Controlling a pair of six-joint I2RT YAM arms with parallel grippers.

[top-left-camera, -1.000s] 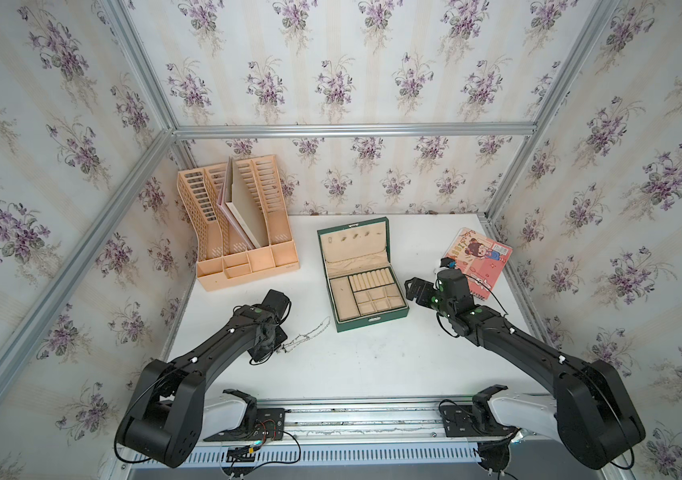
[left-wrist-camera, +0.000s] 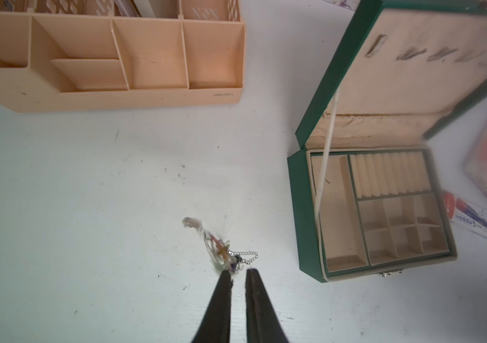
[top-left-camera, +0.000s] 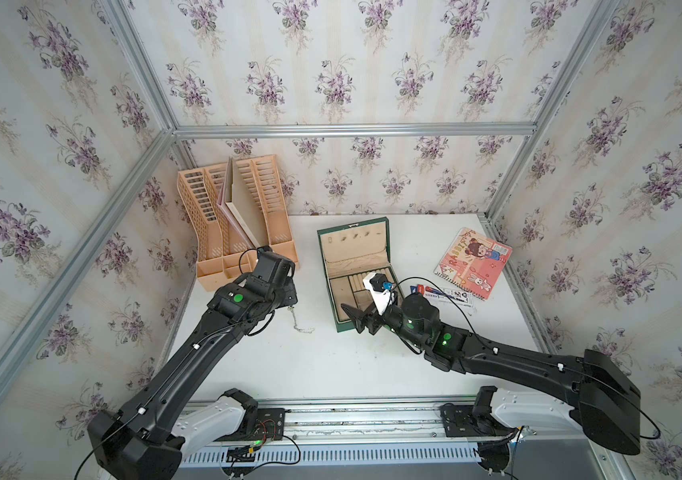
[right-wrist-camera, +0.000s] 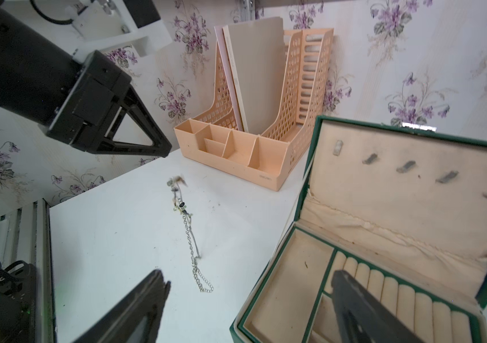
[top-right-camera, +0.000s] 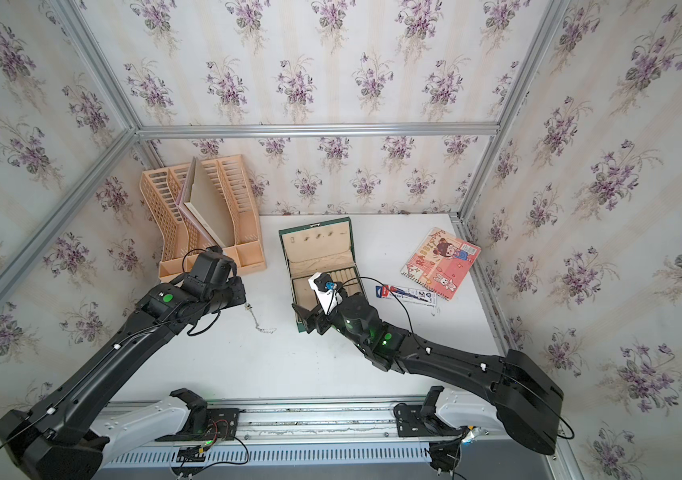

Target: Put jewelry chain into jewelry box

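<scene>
The silvery jewelry chain stretches upward below my left gripper; its blurred upper end shows a little apart from the fingertips in the right wrist view. In the left wrist view, the left gripper has its fingers close together with a narrow gap. Chain and beads lie just beyond the tips there. Whether anything is pinched between them cannot be made out. The green jewelry box stands with its lid up and its beige compartments bare. My right gripper is open and empty, over the box's front part.
A peach desk organizer with folders stands at the back left. Right of the box lie a printed narrow pack and a red spiral notebook. White table is clear in front of the box.
My left gripper has risen and moved toward the back; the chain's far end has drawn left, away from the box. My right gripper has swung left over the box.
</scene>
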